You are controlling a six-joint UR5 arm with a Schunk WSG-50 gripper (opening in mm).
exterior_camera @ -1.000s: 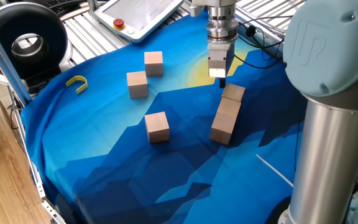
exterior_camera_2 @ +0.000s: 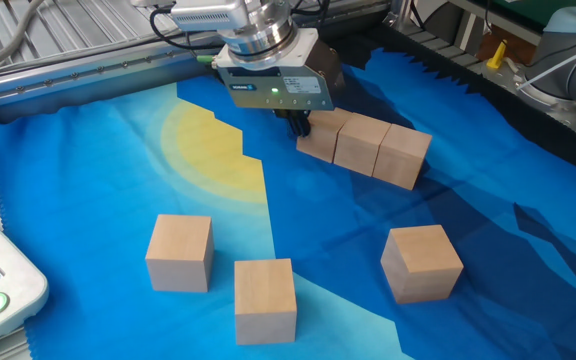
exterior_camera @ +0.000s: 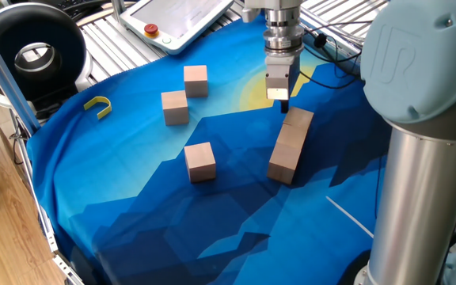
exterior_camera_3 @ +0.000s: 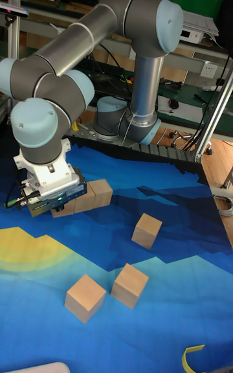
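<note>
Three wooden cubes form a row on the blue cloth: an end cube (exterior_camera_2: 323, 134) by the gripper, a middle cube (exterior_camera_2: 361, 144) and a far cube (exterior_camera_2: 402, 156). The row looks nearly straight, its cubes side by side. At the end cube's outer side, my gripper (exterior_camera_2: 294, 123) points down with its dark fingers together, low by the cloth. They look shut, with nothing visible between them, and seem to touch that cube's side. Three more cubes lie apart: one (exterior_camera: 200, 162) nearer the row, and two (exterior_camera: 175, 108) (exterior_camera: 195, 81) close to each other.
A yellow curved strip (exterior_camera: 98, 106) lies near the cloth's left edge. The teach pendant (exterior_camera: 177, 21) with a red button rests beyond the cloth. The robot's arm column (exterior_camera: 414, 206) stands at right. Open cloth surrounds the loose cubes.
The gripper has shifted slightly right in exterior view 1. The end cube has moved slightly the same way and now lines up better with the other two. The loose cubes have stayed put.
</note>
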